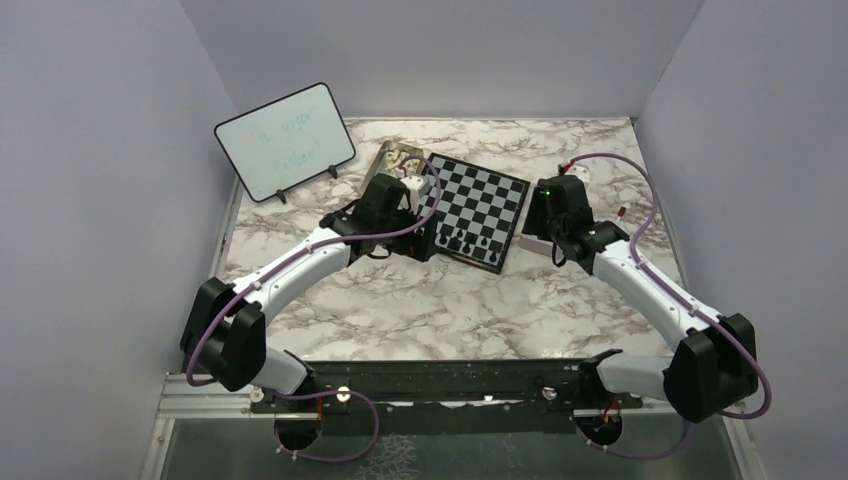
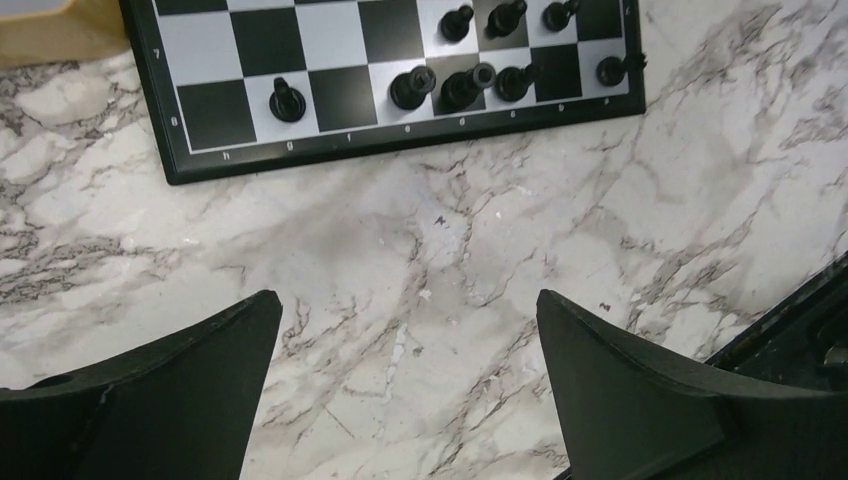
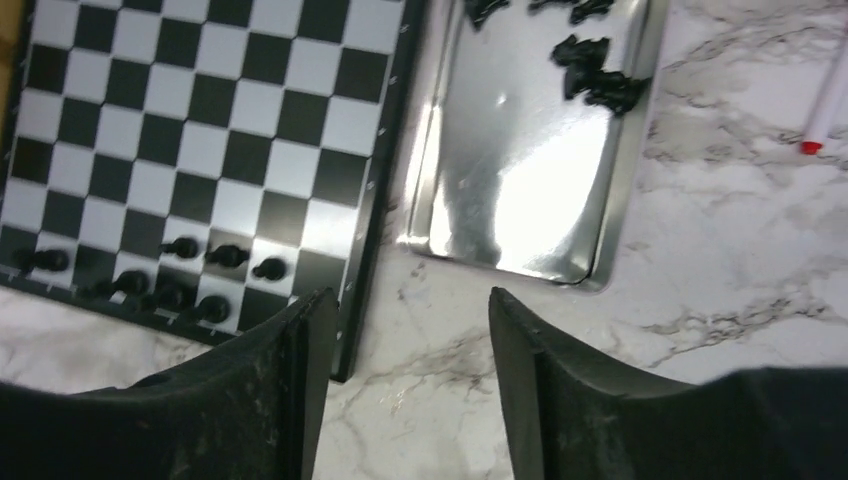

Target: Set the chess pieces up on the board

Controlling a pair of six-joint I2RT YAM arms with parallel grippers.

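The chessboard point(image 1: 476, 205) carries several black pieces along its near side; in the left wrist view a lone black piece point(image 2: 287, 101) stands toward the board's left. My left gripper is open and empty over bare marble just before that edge. In the right wrist view my right gripper stands open, nothing between its fingers, over the gap beside the board and a metal tray point(image 3: 515, 180) holding several loose black pieces point(image 3: 610, 90).
A second tray point(image 1: 376, 168) with light pieces is behind the left arm. A whiteboard point(image 1: 280, 140) stands at back left, a marker point(image 3: 827, 95) lies right of the metal tray. The front table is clear.
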